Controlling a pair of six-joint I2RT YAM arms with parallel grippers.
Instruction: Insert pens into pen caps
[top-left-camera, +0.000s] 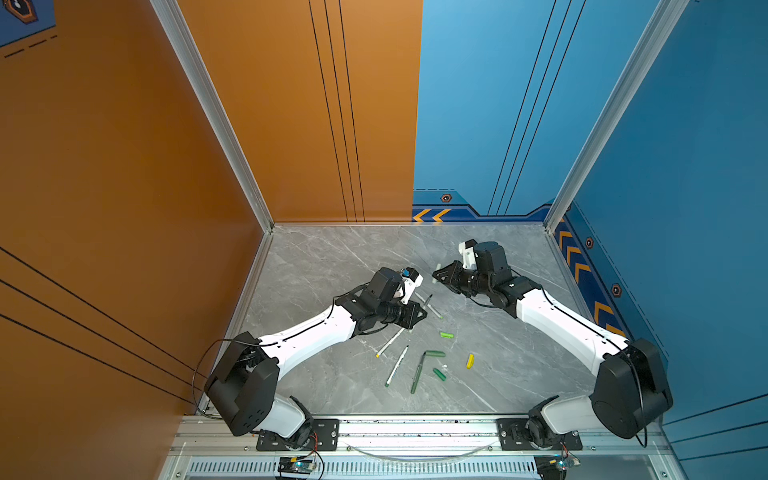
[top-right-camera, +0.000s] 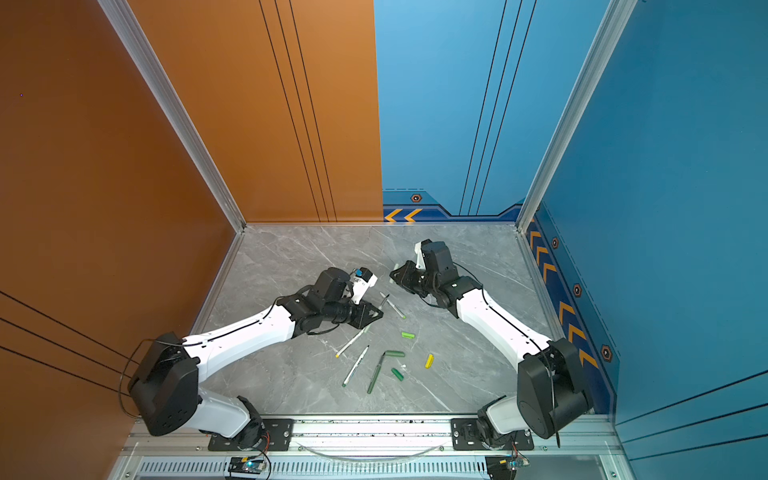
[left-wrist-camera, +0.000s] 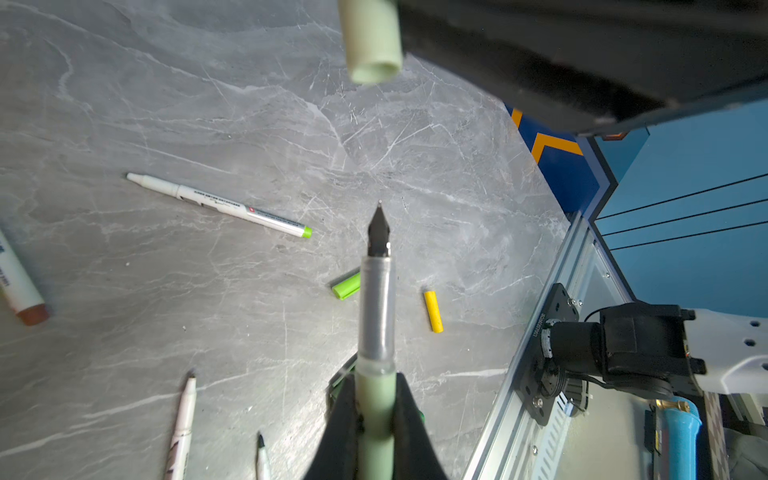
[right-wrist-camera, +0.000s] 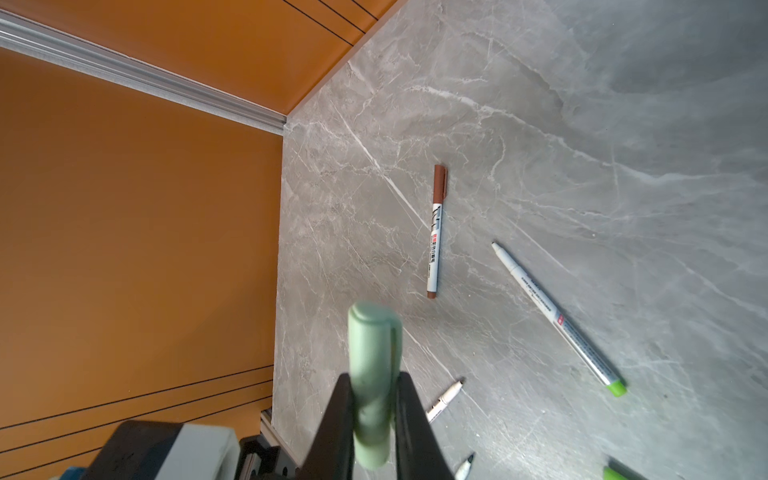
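An uncapped pale green pen (left-wrist-camera: 376, 308) points its black nib away from my left gripper, which is shut on its pale green end. My right gripper is shut on a pale green cap (right-wrist-camera: 372, 344). In the left wrist view that cap (left-wrist-camera: 373, 48) shows its open end above the nib, with a clear gap between them. Both grippers are raised over the middle of the table. In the top left view, the left gripper (top-left-camera: 420, 312) is lower and nearer than the right gripper (top-left-camera: 441, 274).
On the table lie a capless pen with a lime end (right-wrist-camera: 572, 332), a capped brown pen (right-wrist-camera: 436, 232), a lime cap (top-left-camera: 446, 335), a yellow cap (top-left-camera: 470, 361), a dark green cap (top-left-camera: 439, 373) and several other pens. The table's far left is bare.
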